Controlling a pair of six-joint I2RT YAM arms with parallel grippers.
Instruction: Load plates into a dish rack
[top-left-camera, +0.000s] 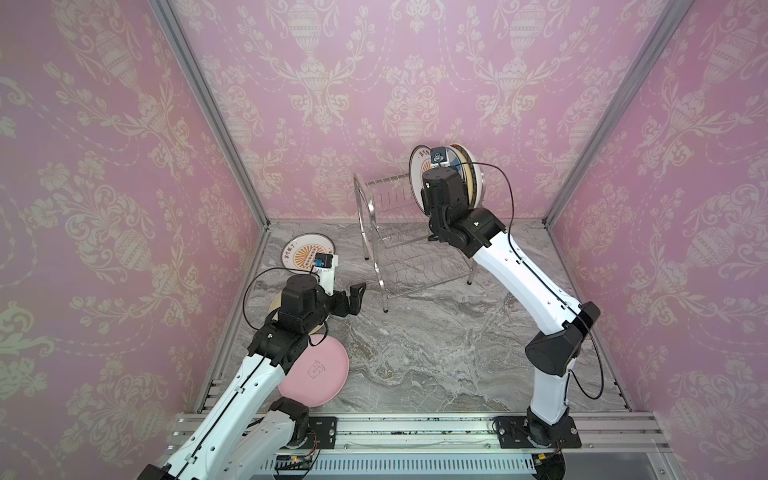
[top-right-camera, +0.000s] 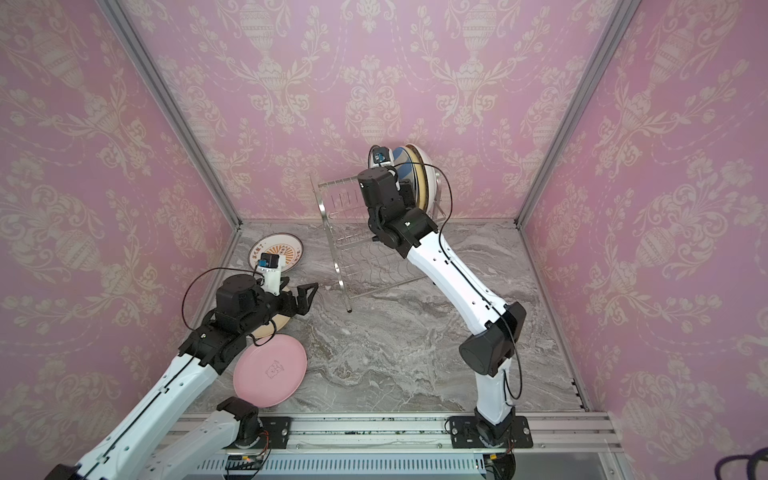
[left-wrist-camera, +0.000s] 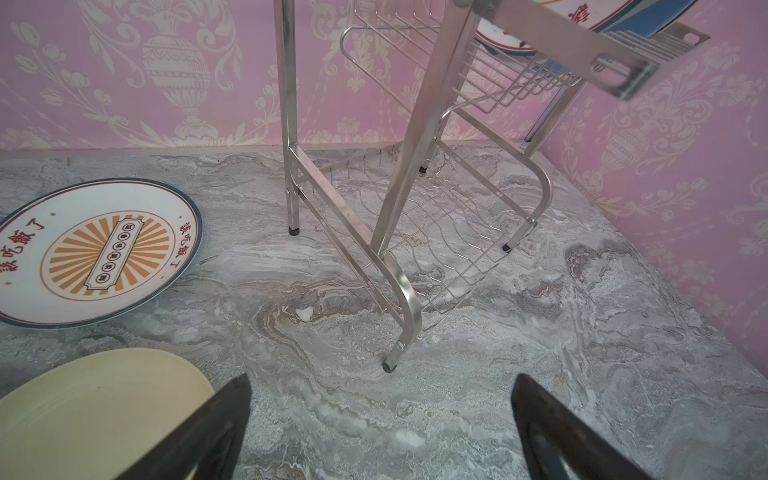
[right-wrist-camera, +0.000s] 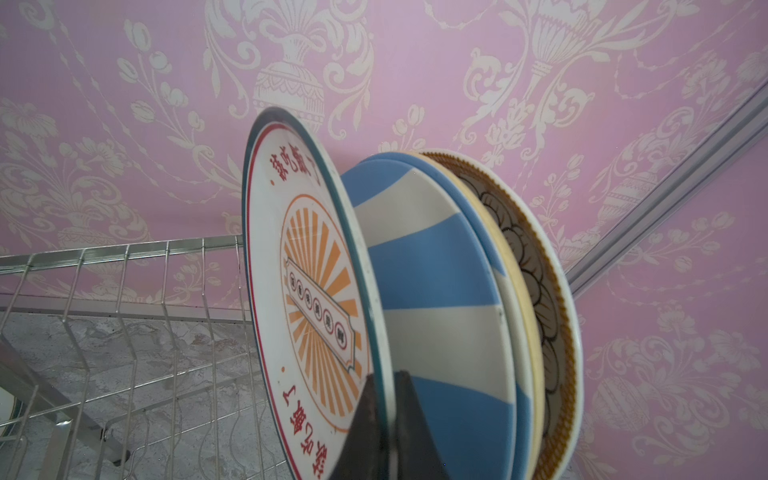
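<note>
A two-tier steel dish rack stands at the table's back; upright plates fill its right end, including a blue-striped one. My right gripper is shut on the edge of an orange-sunburst plate to the left of these, above the top tier. My left gripper stands open and empty left of the rack. Below and around it on the table lie another sunburst plate, a cream plate and a pink plate, the last nearest the front.
The marble table is clear in front of the rack and to its right. Pink patterned walls enclose the back and sides, close behind the upper plates.
</note>
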